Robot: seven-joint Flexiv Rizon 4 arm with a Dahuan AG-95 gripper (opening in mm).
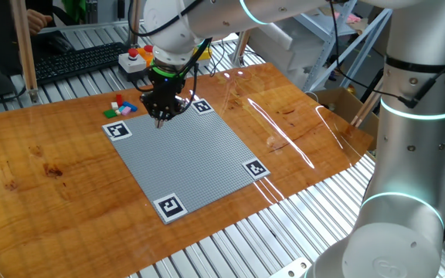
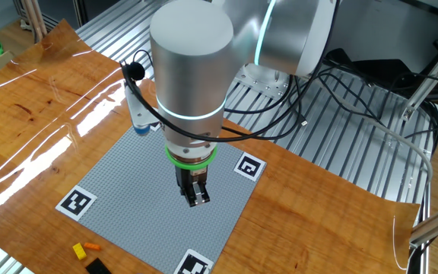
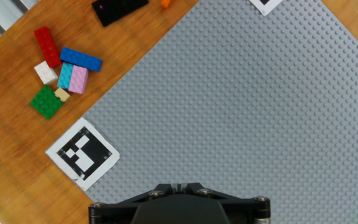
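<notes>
Over the grey studded baseplate (image 1: pixel 188 154), my gripper (image 2: pixel 198 203) hangs pointing down, apart from the surface. At the bottom edge of the wrist view the gripper shows its fingertips close together, with nothing visible between them. Beside the plate lies a cluster of bricks: red (image 3: pixel 48 46), blue (image 3: pixel 81 60), white (image 3: pixel 46 73), cyan (image 3: pixel 65 76), pink (image 3: pixel 78 79), green (image 3: pixel 46 102) and a small tan one (image 3: pixel 62 94). A black piece (image 3: pixel 118 9) and an orange brick (image 3: pixel 166 3) lie farther along. Exterior view 2 also has a yellow brick (image 2: pixel 79 250).
Marker tags, such as this one (image 3: pixel 82 154), sit at the plate's corners. The plate carries no bricks where it shows. A keyboard (image 1: pixel 79 60) and a button box (image 1: pixel 135 62) stand behind the table. Bare wood (image 1: pixel 45 193) lies left of the plate.
</notes>
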